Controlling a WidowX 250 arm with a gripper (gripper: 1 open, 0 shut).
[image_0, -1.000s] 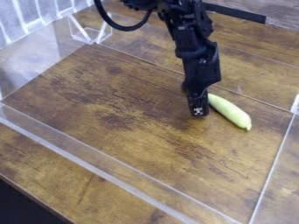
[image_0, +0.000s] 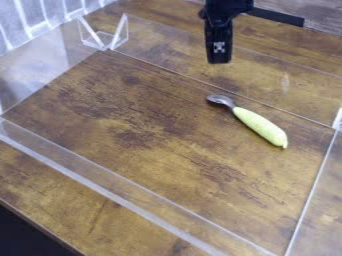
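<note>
A spoon (image_0: 225, 102) with a silver bowl lies on the wooden surface inside the clear-walled enclosure, right of centre. A pale yellow-green banana-like object (image_0: 261, 126) lies against it, pointing toward the lower right, covering or forming its handle; I cannot tell which. My black gripper (image_0: 219, 48) hangs at the top of the view, above and behind these things and apart from them. Only its lower part shows, and whether it is open or shut is unclear.
Clear plastic walls (image_0: 120, 190) border the work area, with a triangular clear bracket (image_0: 104, 35) at the back left. The left and middle of the wooden floor are bare.
My gripper has risen up and back from beside the spoon and pale object, uncovering the spoon's bowl. The pale object looks to be in about the same place.
</note>
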